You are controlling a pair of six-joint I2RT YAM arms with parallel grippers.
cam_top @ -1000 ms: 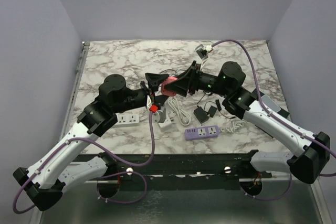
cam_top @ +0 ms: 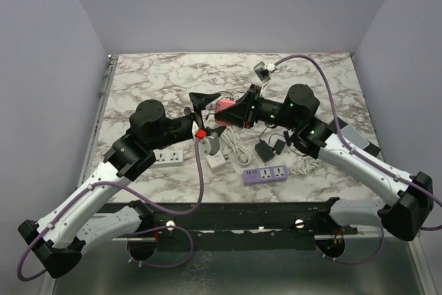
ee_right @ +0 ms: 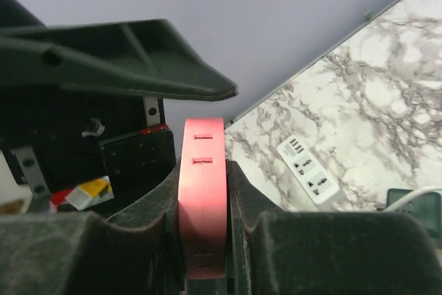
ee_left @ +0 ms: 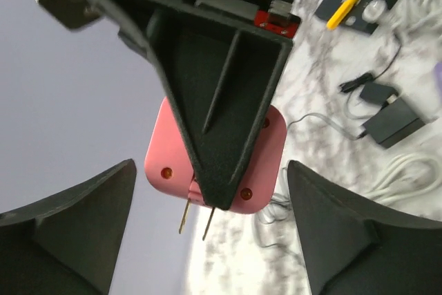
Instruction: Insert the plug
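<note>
A pink plug [cam_top: 223, 105] is held above the table by my right gripper [cam_top: 238, 112], which is shut on it. In the left wrist view, two thin metal prongs stick out of the lower edge of the pink plug [ee_left: 162, 164], and a dark right finger crosses its face. My left gripper [cam_top: 208, 114] is open, one finger on each side of the plug, with gaps showing in the left wrist view. The right wrist view shows the plug [ee_right: 202, 205] edge-on between the right fingers, a left finger [ee_right: 138, 60] rising beyond it.
A purple power strip [cam_top: 265, 175] lies at the front middle, a white strip [cam_top: 168, 158] under the left arm. Black adapters [cam_top: 264, 150], a white coiled cable [cam_top: 237, 146] and a white cube [cam_top: 216, 162] lie between. The table's back is clear.
My left fingers have spread apart from the plug. The plug and right gripper have shifted very slightly; the left arm has hardly moved.
</note>
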